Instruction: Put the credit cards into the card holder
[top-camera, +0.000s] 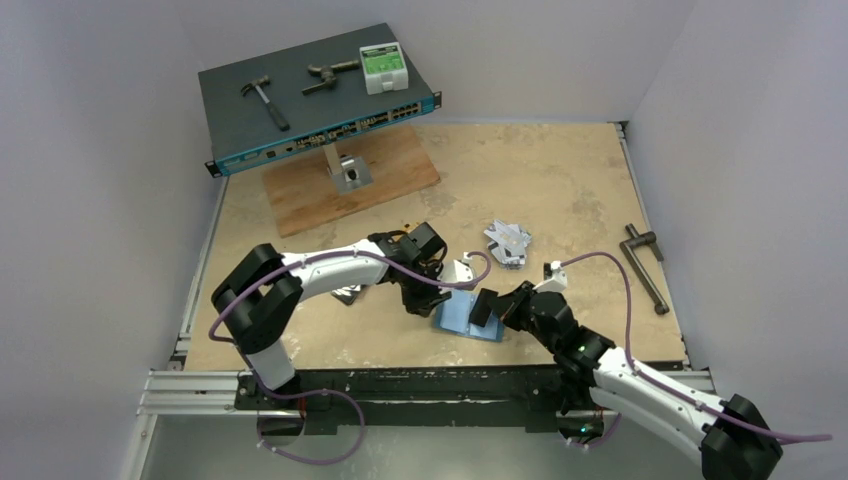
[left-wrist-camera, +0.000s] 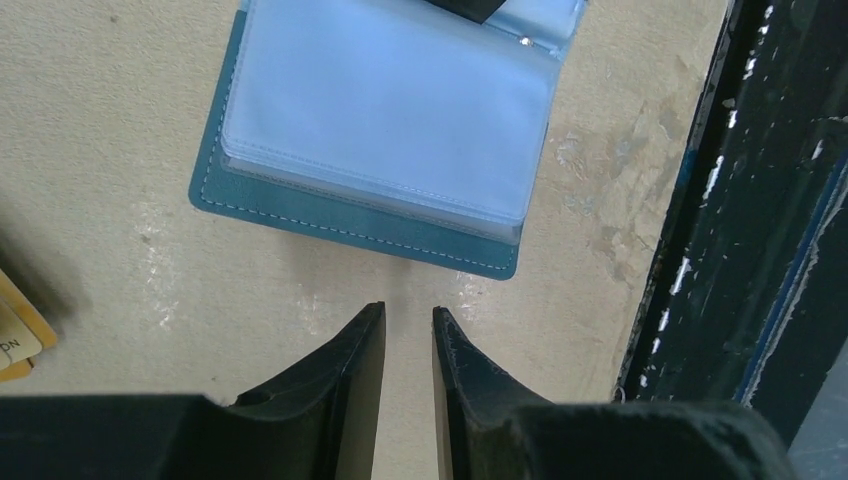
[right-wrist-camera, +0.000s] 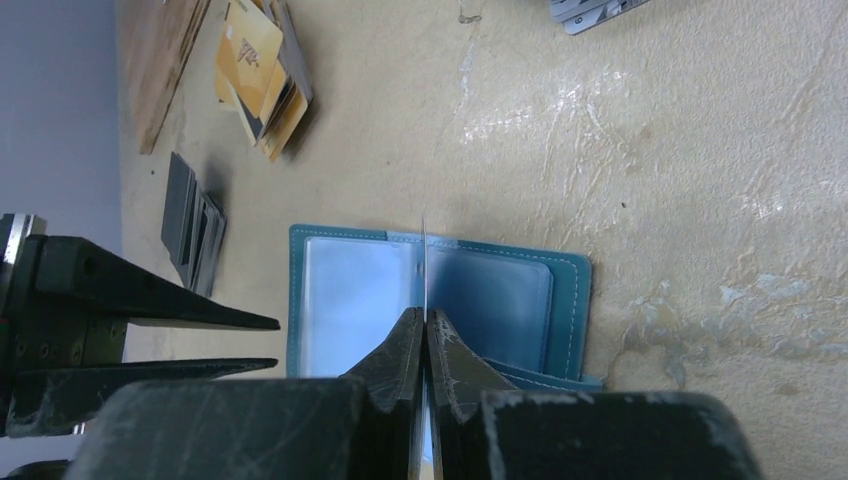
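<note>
The open blue card holder (top-camera: 455, 310) (left-wrist-camera: 390, 110) (right-wrist-camera: 355, 290) lies at the table's front. My right gripper (top-camera: 505, 305) is over it, shut on a thin dark card (top-camera: 483, 305), seen edge-on in the right wrist view. My left gripper is partly open beside the holder's edge, nothing between its fingers. Yellow cards (right-wrist-camera: 250, 60) (left-wrist-camera: 15, 335) and dark cards (right-wrist-camera: 190, 225) lie behind and left of the holder, partly hidden by the left arm in the top view. Silver cards (top-camera: 508, 243) lie behind it.
A dark rack unit (top-camera: 300, 90) with hammers and a white box (top-camera: 383, 67) stands at the back left on a wooden board (top-camera: 400, 165). A metal tool (top-camera: 650, 275) lies at the right edge. The back right table is clear.
</note>
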